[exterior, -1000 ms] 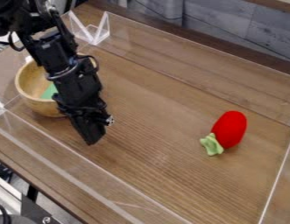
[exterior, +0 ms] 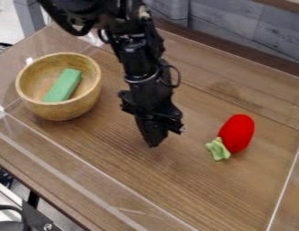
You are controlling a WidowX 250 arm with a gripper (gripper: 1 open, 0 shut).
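My gripper (exterior: 158, 135) is in the middle of the view, low over the wooden table (exterior: 127, 189), shut with nothing visible between its fingers. To its left sits a tan bowl (exterior: 85, 99) with a green block (exterior: 65, 84) inside. To its right lie a red oval object (exterior: 238, 130) and a small pale green piece (exterior: 217, 150) touching it at the lower left.
The table's front and right are clear around these objects, and there is open room at the back right. Dark cables show at the lower left corner.
My gripper has moved right, away from the bowl toward the middle of the table, uncovering the bowl and green block. The red object has not moved.
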